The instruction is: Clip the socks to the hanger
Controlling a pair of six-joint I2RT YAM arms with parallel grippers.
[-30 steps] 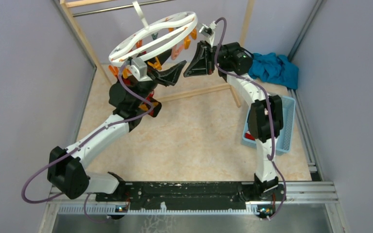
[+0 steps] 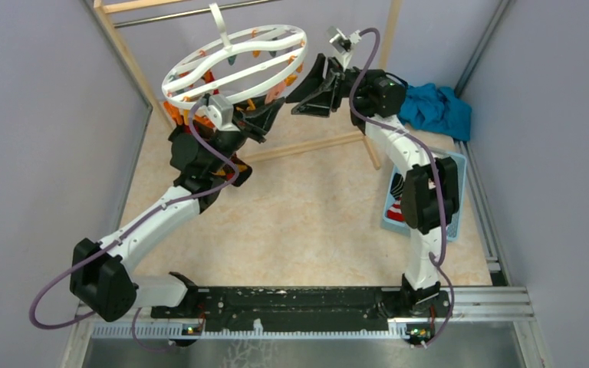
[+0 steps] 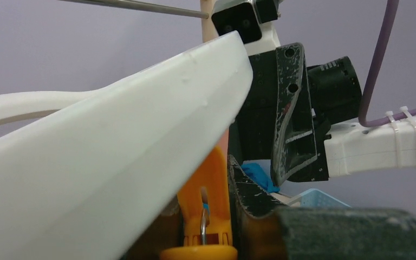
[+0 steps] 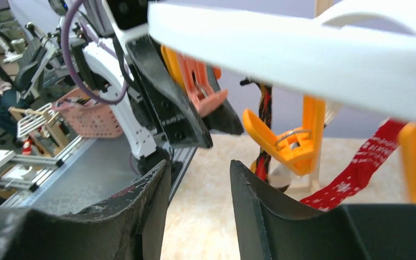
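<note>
The white round hanger (image 2: 235, 73) hangs at the top, with orange and other coloured clips and dark and red socks below it. My left gripper (image 2: 270, 112) is at the hanger's front rim, shut on an orange clip (image 3: 203, 179) beside a pink clip (image 4: 203, 97). My right gripper (image 2: 299, 104) stands open just right of the hanger; in its wrist view nothing is between the fingers, and another orange clip (image 4: 303, 151) hangs above them. A red patterned sock (image 4: 357, 168) hangs beyond.
A blue basket (image 2: 454, 199) with striped socks sits at the right under my right arm. A blue cloth (image 2: 437, 115) lies behind it. The middle of the table is clear.
My right gripper has moved up and slightly right, and its fingers look wider apart. The hanger has swayed left, and my left gripper has shifted slightly left.
</note>
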